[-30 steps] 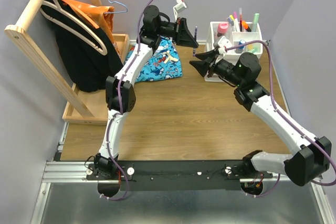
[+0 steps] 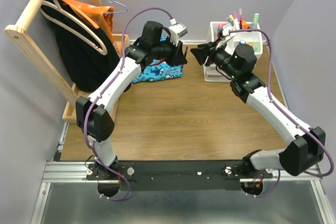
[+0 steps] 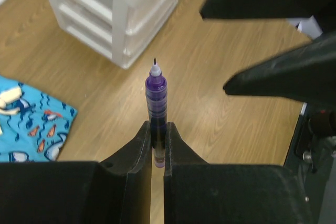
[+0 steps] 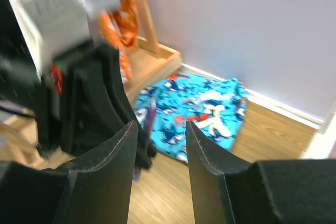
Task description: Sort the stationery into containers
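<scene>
A purple pen (image 3: pixel 156 98) stands upright in my left gripper, which is shut on it, above the wooden board beside a blue patterned cloth (image 2: pixel 157 74). My right gripper (image 2: pixel 200 53) stands open just right of it, empty, facing the left one. In the right wrist view, the pen (image 4: pixel 150 114) shows behind my fingertips, against the left gripper. A white stationery organizer (image 2: pixel 214 74) at the back right holds several pens, markers and bottles, partly hidden by the right arm.
A wooden rack (image 2: pixel 39 61) with dark garments, hangers and an orange item fills the left side. Walls bound the back and right. The wooden board (image 2: pixel 184 124) is clear in the middle and front.
Over the last second my left gripper moved left and down with the pen, now lower in the top view.
</scene>
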